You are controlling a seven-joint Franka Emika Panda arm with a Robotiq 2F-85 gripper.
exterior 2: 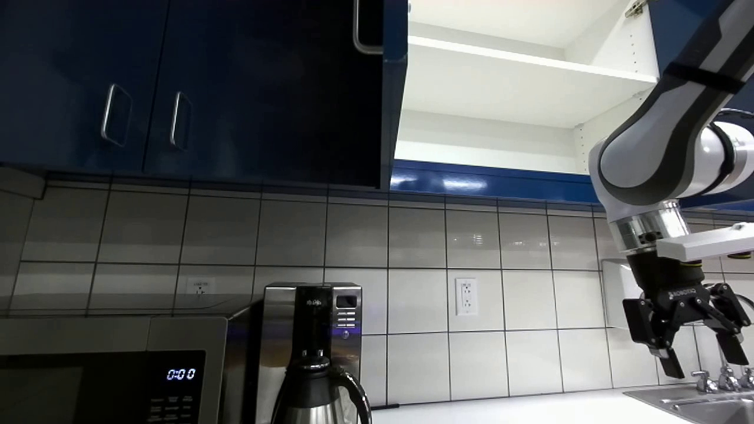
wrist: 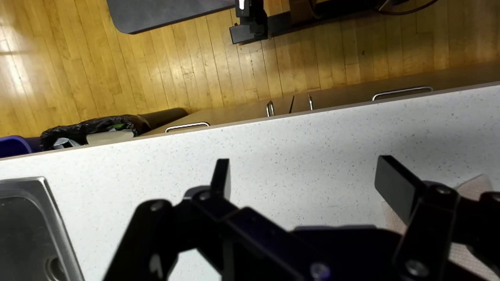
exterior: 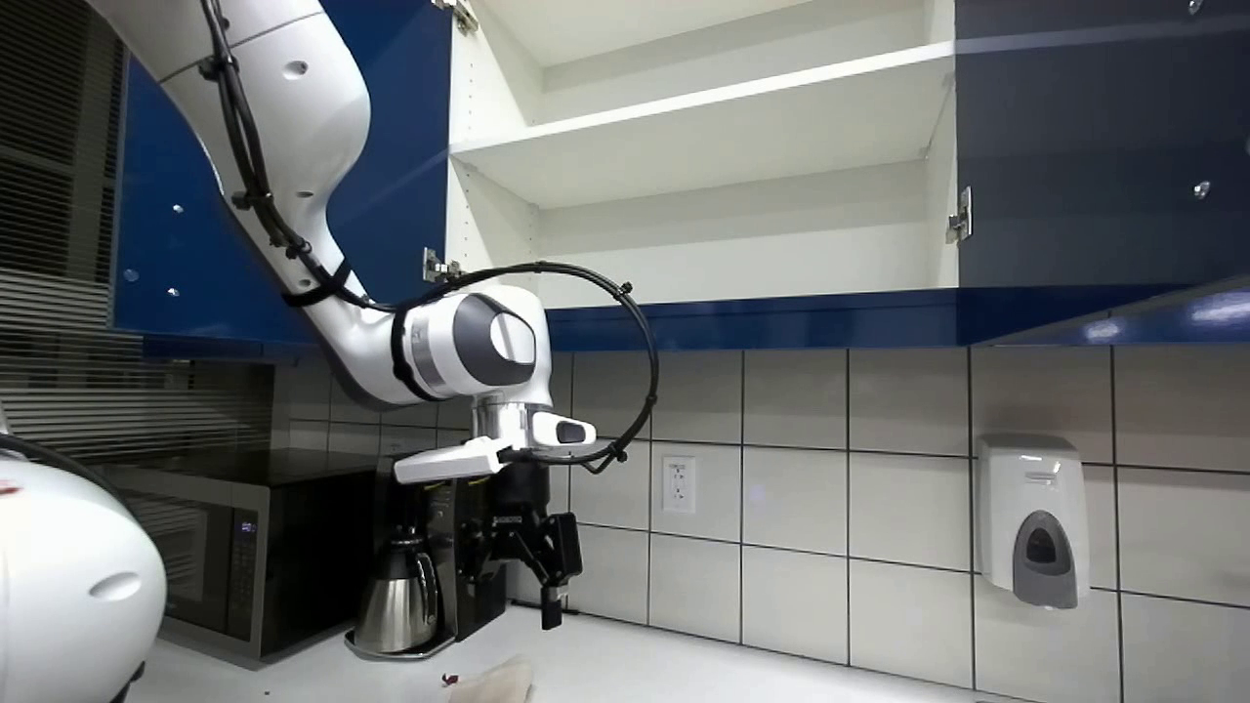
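My black gripper is over the white speckled countertop (wrist: pixel 300 140), its two fingers spread wide with only bare counter showing between them. In exterior view 2 the gripper (exterior 2: pixel 707 364) hangs with its fingers pointing down, in front of the tiled wall. A tan cloth (wrist: pixel 473 187) lies on the counter, partly hidden behind the right-hand finger in the wrist view. From exterior view 1, the same cloth (exterior: pixel 498 680) shows at the bottom edge, below the gripper (exterior: pixel 533 598).
Overhead, the white cabinet (exterior: pixel 727 105) stands open and empty. A coffee maker with a steel carafe (exterior: pixel 398 603) and a microwave (exterior: pixel 223 551) occupy the counter's left. A sink (wrist: pixel 28 224) borders the counter in the wrist view. A soap dispenser (exterior: pixel 1033 521) hangs on the wall.
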